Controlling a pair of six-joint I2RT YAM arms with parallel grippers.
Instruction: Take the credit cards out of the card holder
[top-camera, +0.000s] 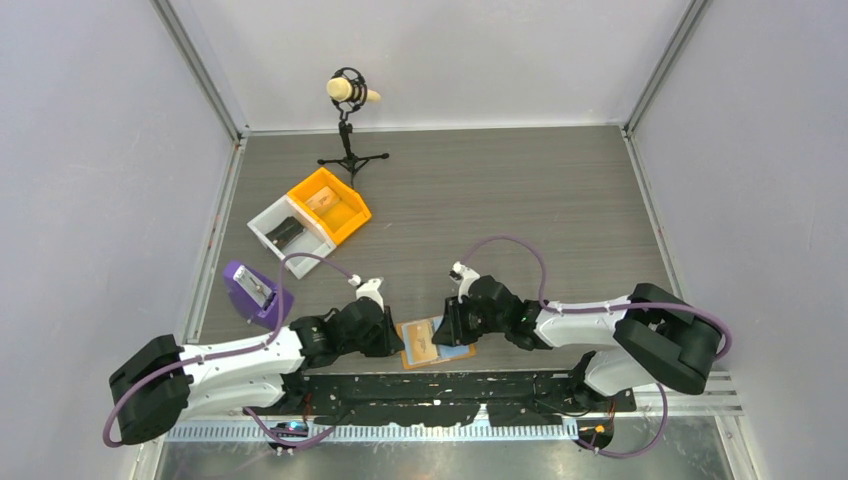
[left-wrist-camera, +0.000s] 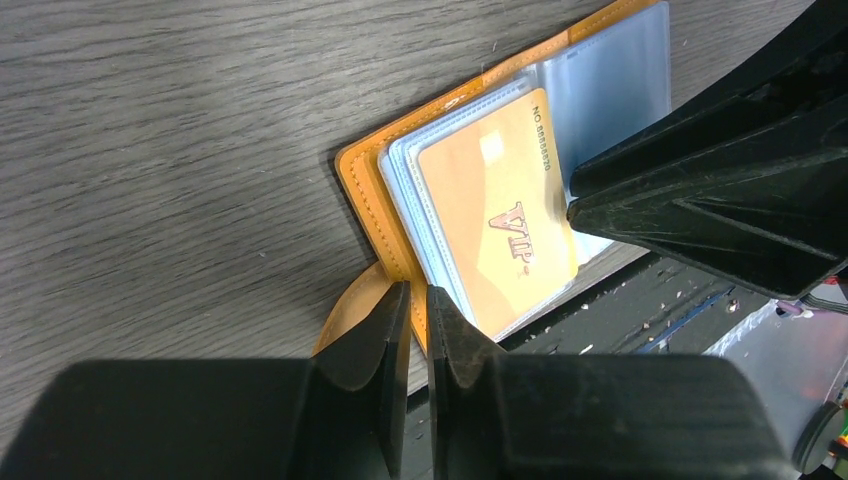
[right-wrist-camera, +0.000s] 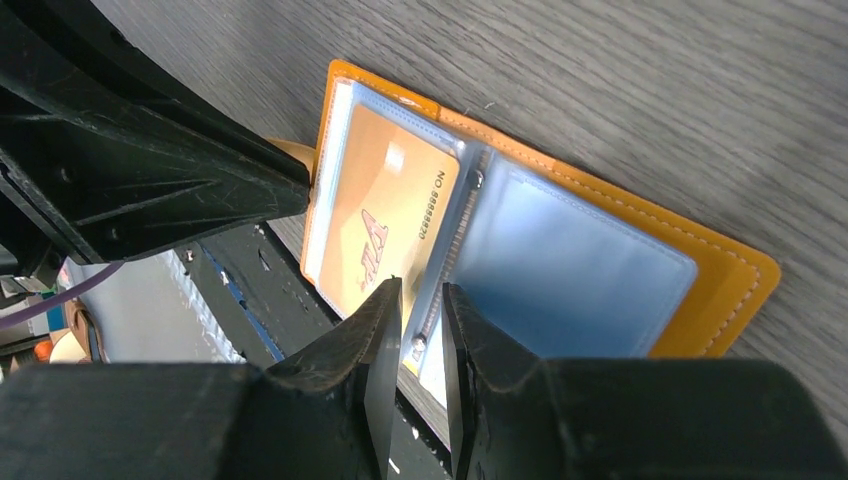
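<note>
The card holder (top-camera: 420, 356) lies spread open near the table's front edge, orange with clear bluish sleeves. A tan card (left-wrist-camera: 500, 210) with a printed number fills its left sleeve; the right-hand sleeve (right-wrist-camera: 575, 265) looks bare. At the holder's left border is my left gripper, its fingers parted by a narrow gap through which the orange edge shows. My right gripper is partly open above the middle fold, beside the tan card's sleeve. Whether either gripper's fingertips touch the holder is hard to tell.
Part of another tan piece (left-wrist-camera: 358, 305) pokes out beside the holder's left edge. Farther left stand a purple stand (top-camera: 262, 297), a white bin (top-camera: 268, 217) with a dark item and an orange bin (top-camera: 352, 225) with a tan card. The table's middle and right are free.
</note>
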